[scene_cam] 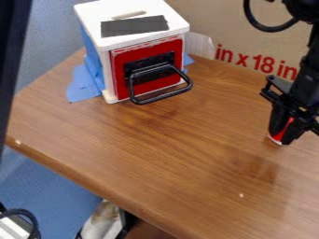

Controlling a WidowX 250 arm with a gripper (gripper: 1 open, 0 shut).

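Observation:
At the right edge of the table my black gripper [284, 116] is over a red object with a white bottom [281, 136], which it largely hides. I cannot tell whether the fingers are closed on it or only around it. A white box [106, 30] with a red front [125, 65] and a black wire handle stands at the back left, with a dark grey strip on its top.
The middle of the wooden table [149, 159] is clear. Blue tape [84, 85] lies beside the box and on its side, and a cardboard panel [230, 28] stands behind. The table's edge runs along the left.

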